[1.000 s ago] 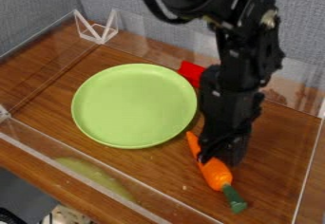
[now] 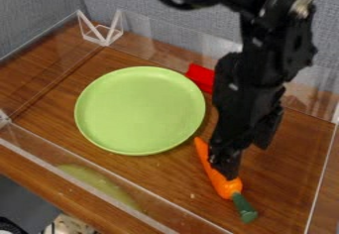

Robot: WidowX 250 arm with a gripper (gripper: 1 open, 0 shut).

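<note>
An orange carrot (image 2: 225, 186) with a green top lies on the wooden table at the lower right, slanting down toward the front. My black gripper (image 2: 225, 157) hangs low over the carrot's upper part, partly hiding it; the dark fingers blend together, and whether they touch the carrot cannot be seen. A green plate (image 2: 139, 109) lies to the left of the gripper.
A red object (image 2: 199, 77) lies behind the plate, partly hidden by the arm. Clear low walls edge the table (image 2: 40, 79), and a white wire piece (image 2: 98, 30) stands at the back left. The table's left side is clear.
The gripper has shifted slightly to the right from low over the carrot. The carrot and plate look unmoved.
</note>
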